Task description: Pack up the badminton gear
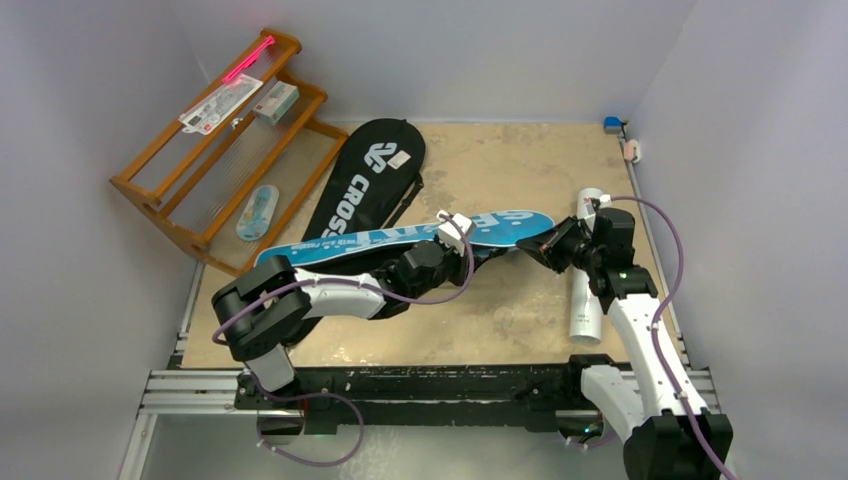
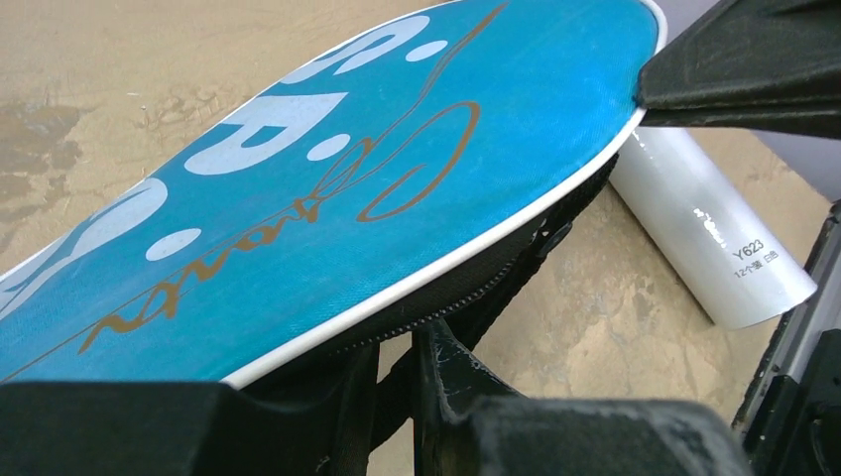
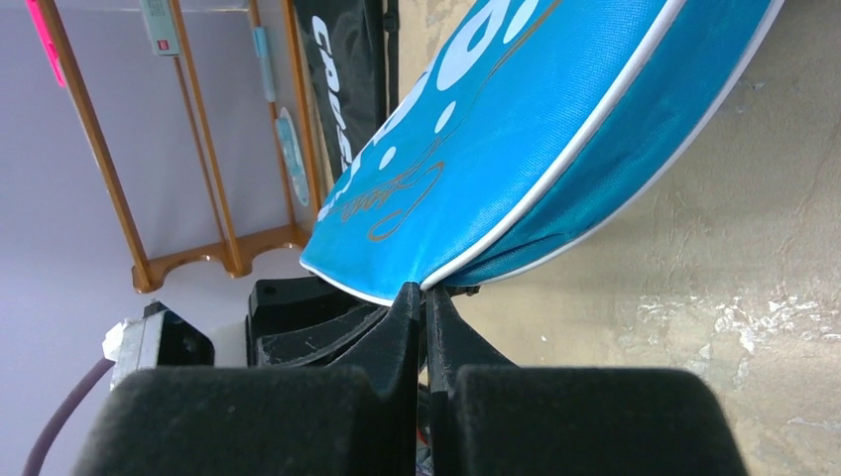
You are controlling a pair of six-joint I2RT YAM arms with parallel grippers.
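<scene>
The blue racket bag (image 1: 370,241), white-piped with a black underside, lies held on edge across the middle, its right end raised. At that end, my right gripper is shut on the white-piped rim, and its fingers (image 2: 739,74) also show pinching it in the left wrist view. Below the bag's zipped side stands my left gripper, slightly open; a narrow gap shows between its fingers, with a black strap (image 2: 395,397) seen in or behind it. Behind lies a black CROSS racket bag (image 1: 345,205). The white shuttlecock tube (image 1: 586,300) is partly under the right arm.
A wooden rack (image 1: 290,205) leans at the left, carrying a white box (image 1: 277,102), a paper sheet (image 1: 220,103), a pink item (image 1: 247,60) and a pale blue packet (image 1: 258,212). Bare tabletop (image 1: 500,165) is free behind the blue bag.
</scene>
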